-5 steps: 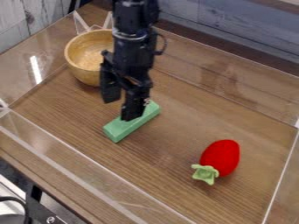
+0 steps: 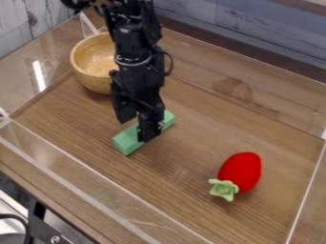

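My black gripper (image 2: pixel 137 119) hangs over a green oblong block (image 2: pixel 130 141) on the wooden table, its fingers open above the block's middle and upper part. Whether the fingertips touch the block cannot be told. The arm covers part of the block and part of the brown bowl behind it.
A brown bowl (image 2: pixel 91 67) sits at the back left. A red strawberry-like object (image 2: pixel 242 172) with a light green top lies at the front right. The right and back of the table (image 2: pixel 230 95) are mostly clear, with a wall along the back edge.
The gripper has come down and slightly forward over the green block, covering more of it. The block, bowl and red object look unmoved.
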